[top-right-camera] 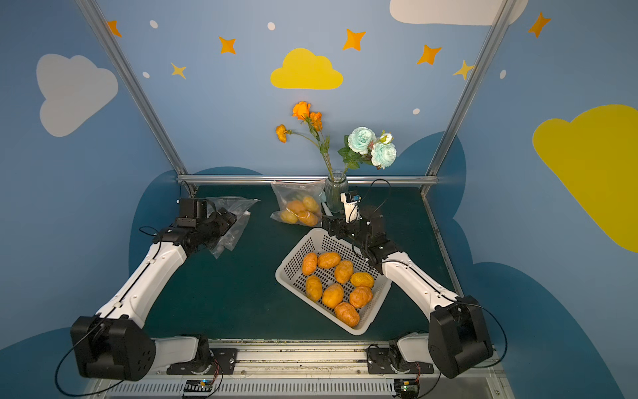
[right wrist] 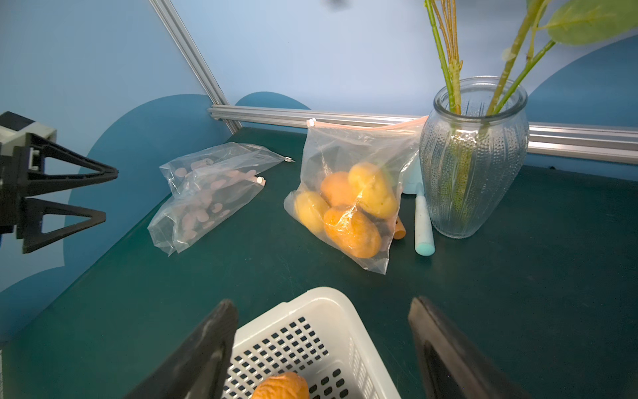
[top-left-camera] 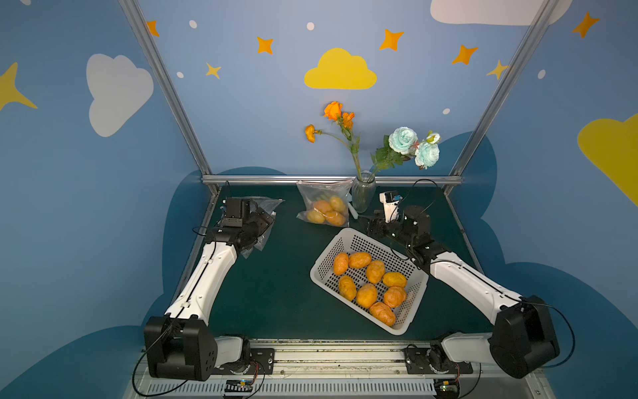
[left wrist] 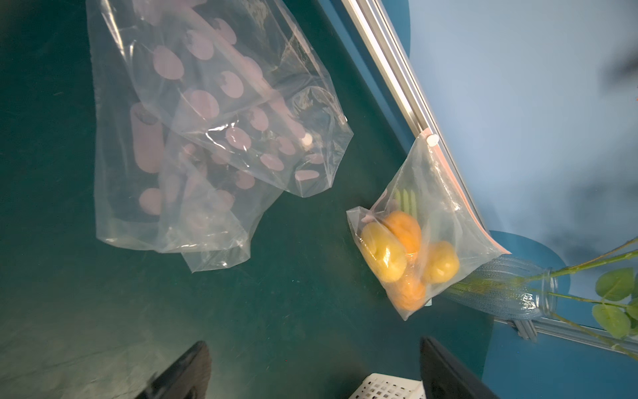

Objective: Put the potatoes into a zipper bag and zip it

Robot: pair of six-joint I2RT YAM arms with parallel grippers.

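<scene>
A clear zipper bag with several potatoes inside stands against the back rail, left of the glass vase. Its pink zip strip runs along the top, and a white slider sits at one end. More potatoes lie in the grey-white basket. My left gripper is open and empty, above flat empty bags at the table's left. The right gripper is apart from the filled bag, over the basket's far edge; its fingers stand apart with nothing between them.
The glass vase with flowers stands close to the filled bag's right side. A pale-handled tool lies between them. Bare table stretches left of the basket.
</scene>
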